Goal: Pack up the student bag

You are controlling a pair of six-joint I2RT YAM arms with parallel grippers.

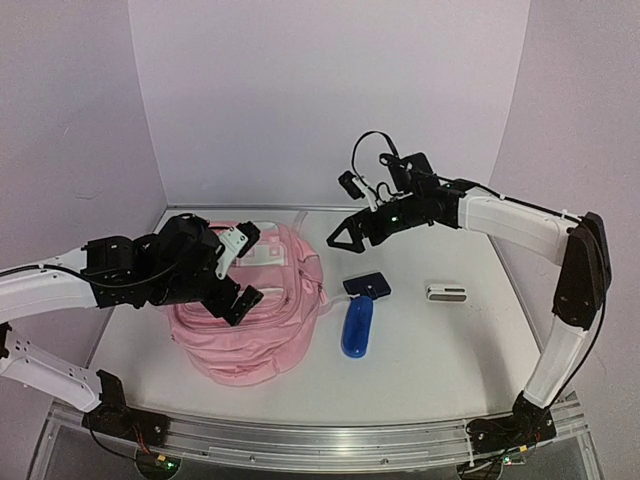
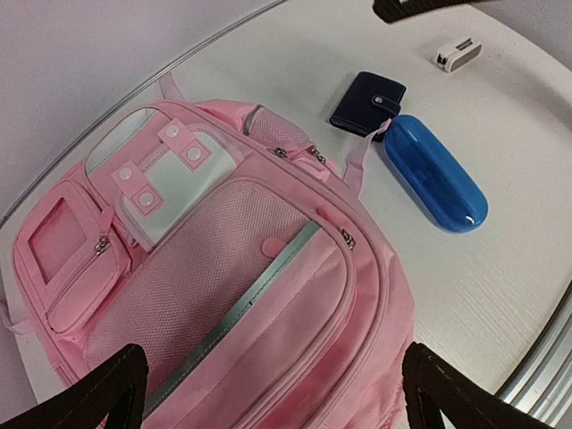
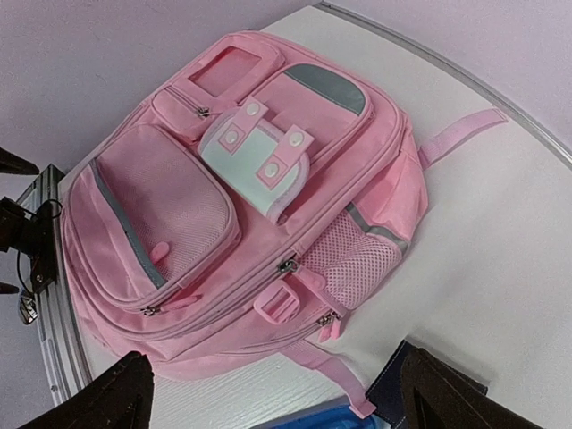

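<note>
A pink backpack (image 1: pixel 250 345) lies on the left half of the table, its front pockets facing up. In the right wrist view the zipper pulls (image 3: pixel 288 265) show along its side, and the main compartment looks closed. My left gripper (image 1: pixel 243 306) hangs over the bag's front part, fingers spread, nothing between them but the view of pink cloth below. Up and to the right of the bag, clear of it, my right gripper (image 1: pixel 347 241) is open and empty. Right of the bag lie a dark wallet-like item (image 1: pixel 367 285) and a blue oblong case (image 1: pixel 357 326).
A small white block-like item (image 1: pixel 446 293) lies farther right, alone. A pink strap (image 2: pixel 356 165) reaches from the bag to the blue case. The right front of the table is free. A metal rail (image 1: pixel 330 440) runs along the front edge.
</note>
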